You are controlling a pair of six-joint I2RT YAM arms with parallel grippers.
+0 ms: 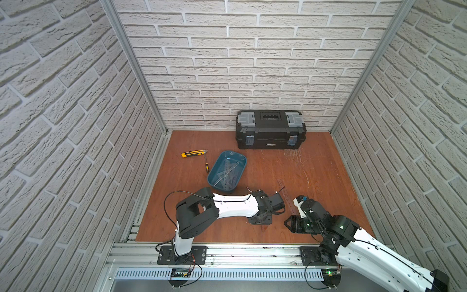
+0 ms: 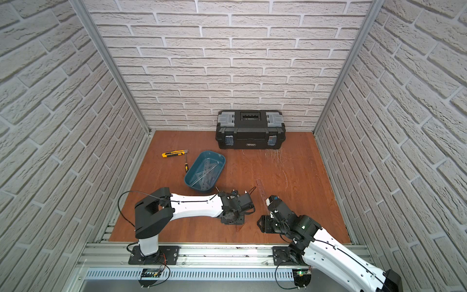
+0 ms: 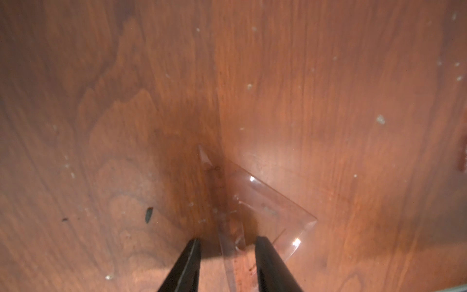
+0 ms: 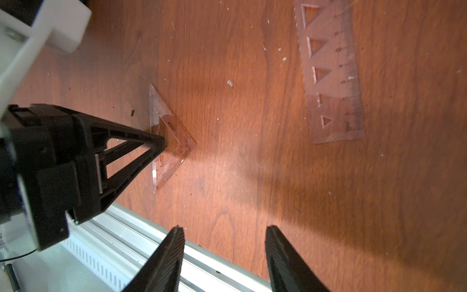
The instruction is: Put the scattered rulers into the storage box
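A clear triangle ruler [image 3: 291,206] lies flat on the wooden table. My left gripper is right over it, part open, one finger on each side of the triangle's long strip; whether they touch it I cannot tell. In the right wrist view the same triangle [image 4: 184,138] is partly hidden by the left fingers. A clear straight ruler [image 4: 336,73] with triangular cutouts lies to the right of it. My right gripper hangs open and empty above the table's front. The blue storage box [image 1: 217,186] holds several clear rulers.
A yellow cutter [image 1: 194,153] and a small screwdriver [image 1: 207,167] lie left of the box. Against the back wall stands a black toolbox [image 1: 270,130]. The table's back right is mostly free. A metal rail [image 1: 228,248] runs along the front edge.
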